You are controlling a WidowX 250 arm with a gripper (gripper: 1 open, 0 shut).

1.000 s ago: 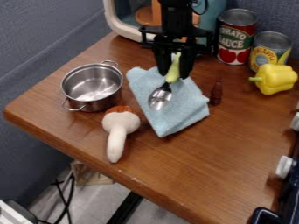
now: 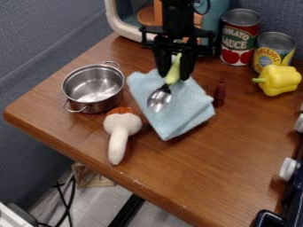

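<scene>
My black gripper (image 2: 174, 55) reaches down from the top centre, over a spoon with a pale yellow-green handle (image 2: 174, 71) and a steel bowl end (image 2: 159, 98). The spoon lies on, or just over, a folded light-blue cloth (image 2: 187, 113). The gripper's fingertips are at the handle's upper end; whether they are closed on it is hard to tell.
A steel pot (image 2: 92, 86) and a pale mushroom-like toy (image 2: 120, 137) are at left. Cans (image 2: 238, 40), a yellow pepper (image 2: 278, 80) and a small dark bottle (image 2: 219, 93) stand right. A white appliance (image 2: 122, 13) is behind. The wooden table (image 2: 207, 168) is clear in front.
The gripper and spoon have shifted very slightly, with the spoon's bowl end now a little further left than about a second ago.
</scene>
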